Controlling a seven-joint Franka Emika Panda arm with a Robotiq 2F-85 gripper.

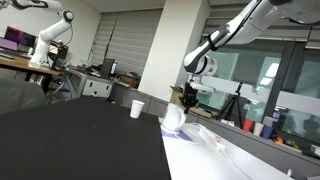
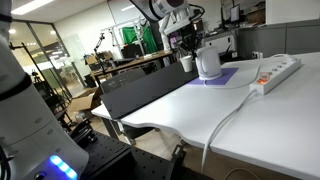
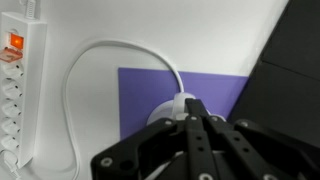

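A white kettle (image 1: pixel 173 117) stands upright on a purple mat (image 3: pixel 140 85). My gripper (image 1: pixel 187 104) points down at the kettle's top, on its right side in exterior view 1. Seen from the wrist, the fingers (image 3: pixel 194 106) are together beside a white raised part of the kettle (image 3: pixel 181 101); nothing shows between them. Whether they touch it I cannot tell. Much of the kettle is hidden under the gripper in that view. A white cup (image 2: pixel 187 62) stands close to the kettle on the dark surface.
A white power strip (image 2: pixel 277 73) lies on the white table (image 2: pixel 180 110), its cable (image 3: pixel 72 75) looping near the mat. The dark surface (image 1: pixel 80 138) is mostly bare. Office furniture and windows stand well behind.
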